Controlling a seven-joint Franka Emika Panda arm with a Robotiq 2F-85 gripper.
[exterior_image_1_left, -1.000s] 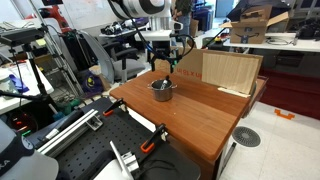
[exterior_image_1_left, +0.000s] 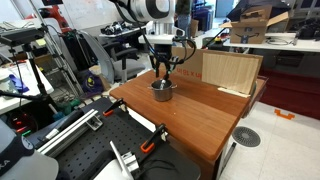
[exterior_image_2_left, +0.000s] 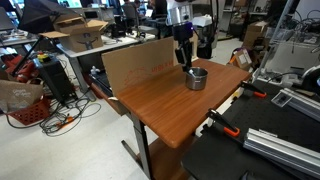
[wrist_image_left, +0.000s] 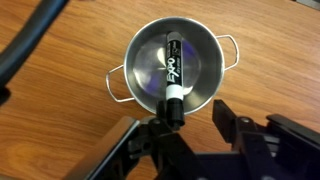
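Note:
A round metal pot (wrist_image_left: 146, 68) with two wire side handles stands on the wooden table, also seen as the silver pot (exterior_image_2_left: 197, 82) in exterior view 2. A white EXPO marker (wrist_image_left: 174, 65) with black ends leans in it, one end reaching past the rim toward my gripper in the wrist view. My gripper has its dark fingers apart at the lower edge of that view. The marker's near end is close to the left finger; whether they touch I cannot tell. From outside, the gripper (exterior_image_1_left: 164, 70) hangs just above the pot (exterior_image_1_left: 160, 94).
The wooden table (exterior_image_1_left: 205, 115) is largely bare to the right of the pot. A light wooden panel (exterior_image_1_left: 231, 72) stands upright along the table's far side. Dark clamps (exterior_image_1_left: 154, 138) sit along the near edge.
My gripper has come down a little in exterior view 1, closer to the pot's mouth. The pot has stayed where it was.

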